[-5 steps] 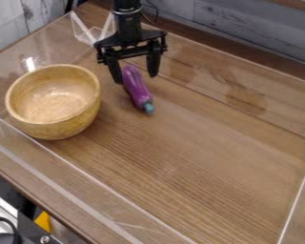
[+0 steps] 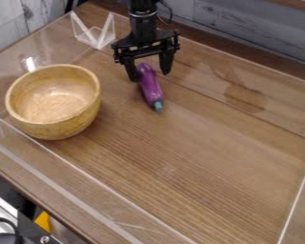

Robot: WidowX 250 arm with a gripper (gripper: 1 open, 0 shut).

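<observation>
My black gripper [image 2: 148,59] is over the far middle of the wooden table, its fingers spread open just behind a purple object with a teal tip [image 2: 150,87], which lies lengthwise on the table. Whether the fingers touch the object's far end I cannot tell.
A large tan bowl [image 2: 50,105] sits at the left. A clear plastic object [image 2: 95,30] stands at the back left near the wall. The right and near parts of the table [image 2: 219,162] are bare.
My gripper has moved slightly right. The purple object now lies slightly right of where it was.
</observation>
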